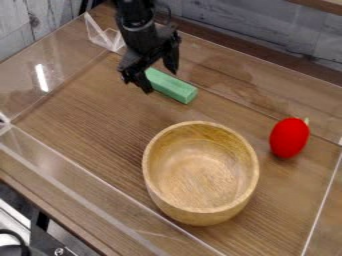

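Observation:
My black gripper (151, 72) hangs open over the wooden table near the top centre, just above and left of a mint green block (174, 90). The block lies flat on the table, its upper end partly behind the gripper. A large tan bowl (201, 172) sits in the lower middle, and a red oval object (289, 137), like a tomato, lies to its upper right.
The wooden table (80, 140) is clear on the left and between block and bowl. A raised edge runs along the back at upper right, and dark cabling shows at the lower left corner.

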